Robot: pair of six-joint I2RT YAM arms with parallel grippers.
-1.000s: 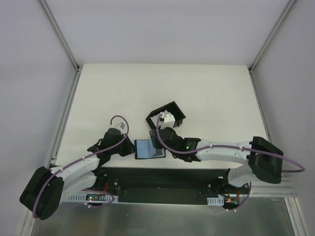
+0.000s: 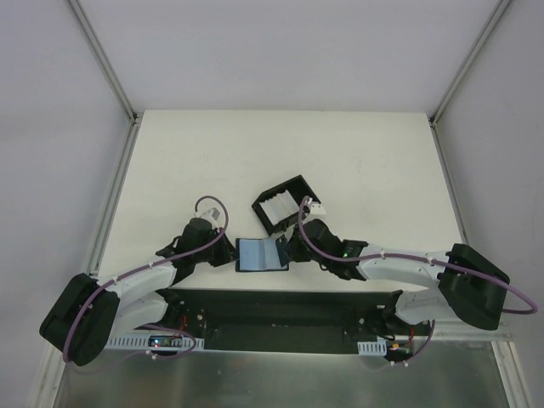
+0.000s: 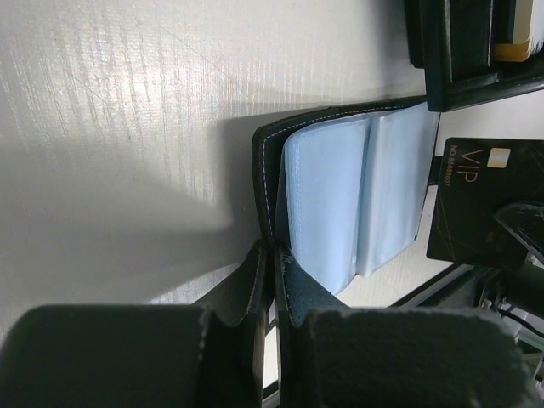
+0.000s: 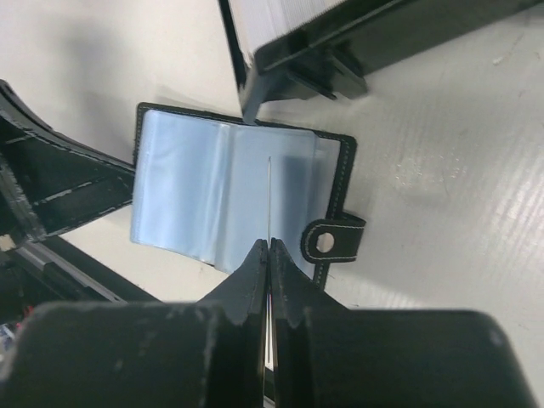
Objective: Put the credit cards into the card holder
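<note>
The open card holder (image 2: pixel 261 255), black with pale blue clear sleeves, lies near the table's front edge. My left gripper is shut on the left edge of its black cover (image 3: pixel 293 126). A black VIP credit card (image 3: pixel 480 200) stands over the holder's right part in the left wrist view, with my right gripper shut on it. The right wrist view shows that card edge-on as a thin line (image 4: pixel 269 191) in front of the right sleeve (image 4: pixel 289 178). Whether its lower edge touches the sleeve, I cannot tell.
Just behind the holder stands a black box (image 2: pixel 297 186) with several white cards (image 2: pixel 279 206) in it, its corner close to the holder. A snap strap (image 4: pixel 334 240) sticks out at the holder's right side. The table is clear to the back and sides.
My right gripper has moved to the right and slightly toward the front with the card, from the holder's middle to its right side. The left gripper and the holder have shifted slightly.
</note>
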